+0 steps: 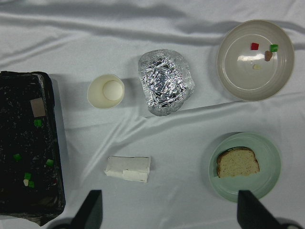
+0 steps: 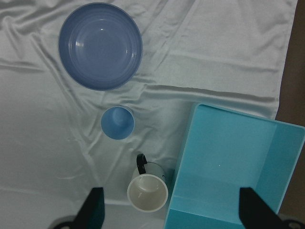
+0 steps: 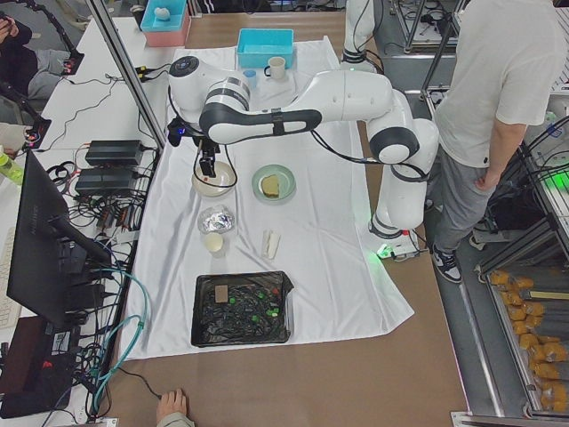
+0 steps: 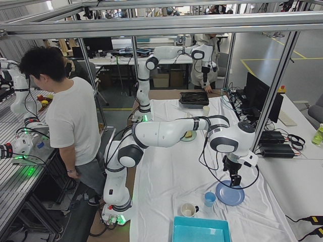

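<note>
My left gripper hangs open above the cloth, over a sandwich slice on a green plate (image 1: 224, 186), a beige bowl (image 1: 238, 81) with small coloured bits, a foil bundle (image 1: 164, 81), a cream cup (image 1: 106, 90), a white folded packet (image 1: 127, 168) and a black tray (image 1: 52, 191) with scattered green pieces. My right gripper is open too, high over a blue plate (image 2: 100, 47), a blue cup (image 2: 117, 123), a white mug with black handle (image 2: 147, 193) and a turquoise bin (image 2: 228, 152). Neither gripper has anything visible between its fingers.
A monitor (image 3: 40, 240), power units and cables stand along one side of the white cloth (image 3: 329, 294). A person in a white shirt (image 3: 489, 80) stands beside the table on the other side. Bare cloth lies between the dishes.
</note>
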